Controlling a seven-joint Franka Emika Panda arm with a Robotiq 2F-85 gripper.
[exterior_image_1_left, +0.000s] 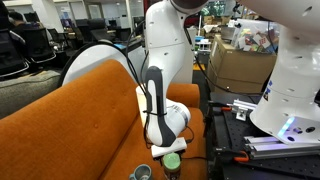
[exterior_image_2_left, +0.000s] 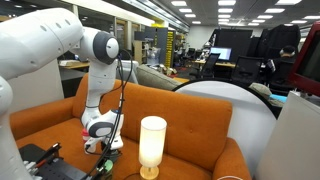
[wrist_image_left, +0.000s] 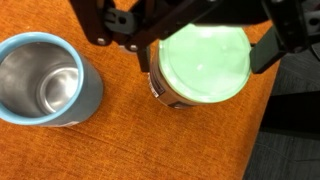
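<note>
A can with a pale green lid (wrist_image_left: 205, 62) stands upright on the orange couch seat (wrist_image_left: 140, 150). In the wrist view my gripper is open, with one dark finger to the left of the lid and the other to its right. Beside the can, to the left, stands an empty blue-grey metal cup (wrist_image_left: 52, 82). Exterior view 1 shows the green lid (exterior_image_1_left: 172, 160) at the front, just below my gripper, and the cup (exterior_image_1_left: 142, 172) to its left. Only the top of the can shows clearly.
The couch backrest (exterior_image_2_left: 190, 105) runs behind the arm. In exterior view 2 a white cylindrical lamp (exterior_image_2_left: 152, 140) stands to the right of the arm. A dark grey surface (wrist_image_left: 290, 145) borders the seat on the right of the wrist view.
</note>
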